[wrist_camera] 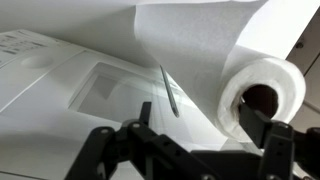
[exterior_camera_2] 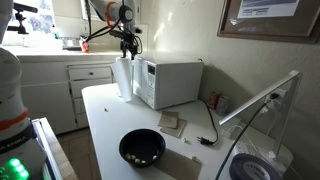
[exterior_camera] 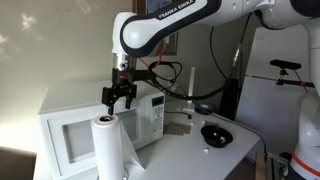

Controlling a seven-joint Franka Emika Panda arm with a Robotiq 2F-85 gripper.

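Note:
A white paper towel roll (exterior_camera: 109,150) stands upright on the counter in front of the microwave (exterior_camera: 75,102). A loose sheet (exterior_camera: 132,154) hangs from its right side. My gripper (exterior_camera: 118,101) is just above the roll's top, fingers pointing down and apart. From the wrist, the roll's end (wrist_camera: 263,90) shows its dark core hole, with the right finger (wrist_camera: 272,142) overlapping it from this angle. The left finger (wrist_camera: 140,135) is out past the free edge of the paper sheet (wrist_camera: 192,45). Whether either finger touches the paper I cannot tell.
The microwave (exterior_camera_2: 185,88) stands close behind the roll. A black bowl with white pieces inside rests farther along the counter, with brown flat pieces (exterior_camera_2: 171,124) and a cable plug (exterior_camera_2: 206,140) nearby. Open counter lies between the roll and the bowl.

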